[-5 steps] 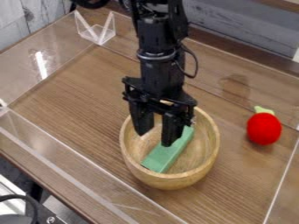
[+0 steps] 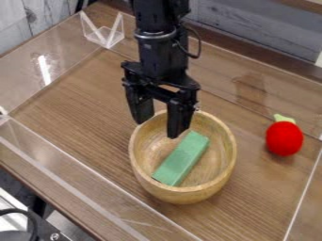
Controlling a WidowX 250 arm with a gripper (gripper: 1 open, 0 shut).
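Observation:
A tan round bowl (image 2: 201, 184) sits in the lower middle of the table, with a teal-green oblong block (image 2: 182, 158) lying inside it. My black gripper (image 2: 160, 122) hangs over the back rim of the bowl, its two fingers apart and pointing down, with nothing seen between them.
A red tomato-like object (image 2: 283, 138) with a pale green top sits to the right of the bowl. The wooden table (image 2: 70, 113) is clear on the left. A black cable lies at the lower left corner, and a light panel edge runs along the top right.
My gripper has risen and moved back, away from the green block toward the bowl's far rim. The block and bowl look unmoved.

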